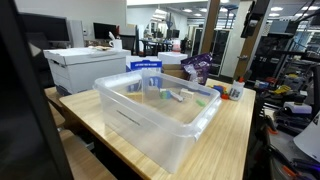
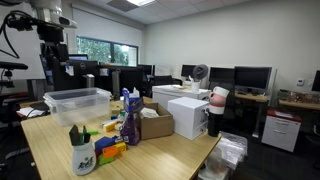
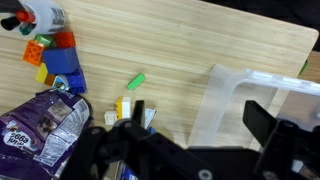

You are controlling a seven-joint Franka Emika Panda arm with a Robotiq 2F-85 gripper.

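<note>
Above the table, my gripper hangs open, its two dark fingers wide apart with nothing between them. A clear plastic bin [image 1: 150, 118] stands on the table; in the wrist view its pale rim lies partly beneath the right finger. Left of that rim, on bare wood, lies a small green block [image 3: 136, 81]. A yellow-and-white piece [image 3: 123, 108] sits near the left finger, which hides part of what is there. Blue, red and yellow blocks [image 3: 64, 62] cluster at the left, with a purple bag [image 3: 43, 132] below them.
A white cup of markers [image 2: 83, 155] stands at the near table edge. Behind the bag are a cardboard box [image 2: 156, 124] and a white box [image 2: 188, 117]. Bare wood [image 3: 180, 40] lies open between the coloured blocks and the bin.
</note>
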